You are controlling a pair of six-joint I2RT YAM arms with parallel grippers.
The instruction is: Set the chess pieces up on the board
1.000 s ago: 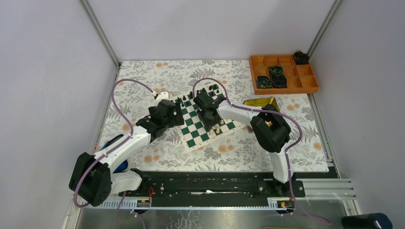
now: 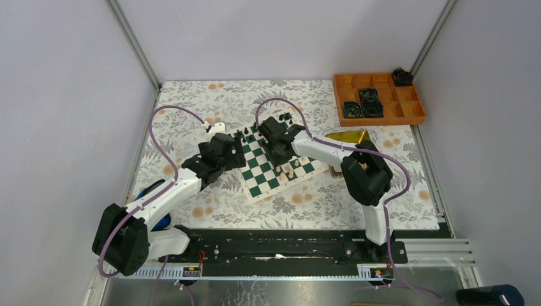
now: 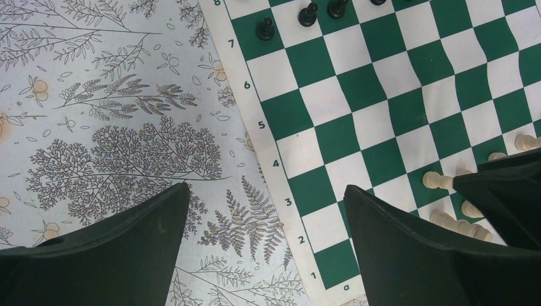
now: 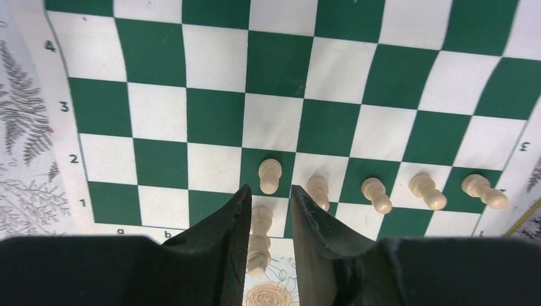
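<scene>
The green and white chess board [image 2: 263,189] lies flat on the table. A pale pawn [image 4: 270,176] stands upright on a green square in row 2, with more pale pawns [image 4: 376,194] to its right along that row. In front of it, on the edge row, is a taller pale piece [image 4: 258,245]. My right gripper hangs above these pieces, its fingers a little apart and empty. At the board's left edge my left gripper stays wide open with nothing held. Black pieces [image 3: 265,28] occupy the far rows.
A wooden sectioned tray [image 2: 345,89] with dark items sits at the back right. To the right of the board lies a yellow container [image 2: 344,136], partly covered by the right arm. Patterned cloth left of the board has a blue and black object on it, partly covered by the left arm.
The pawn remains standing on its square. My left arm stays still.
</scene>
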